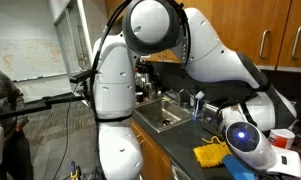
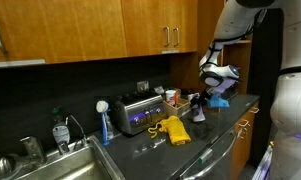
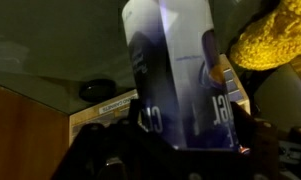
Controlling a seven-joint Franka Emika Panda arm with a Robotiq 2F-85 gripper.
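Observation:
A white bottle or tub (image 3: 185, 75) with a dark label and white lettering fills the middle of the wrist view. Its lower end lies across the space between the dark fingers of my gripper. The fingers are open, and I cannot tell whether either finger touches it. In exterior view 2, a small white object (image 2: 199, 115) shows just under the hand. The hand hides most of this area in exterior view 1. A yellow cloth (image 2: 173, 130) lies crumpled on the dark counter, beside the gripper.
A blue part of the hand is over the counter. Behind are a toaster (image 2: 136, 112) and an open box (image 2: 176, 103). The sink (image 1: 164, 115) is farther off, with bare counter (image 2: 125, 155) nearby.

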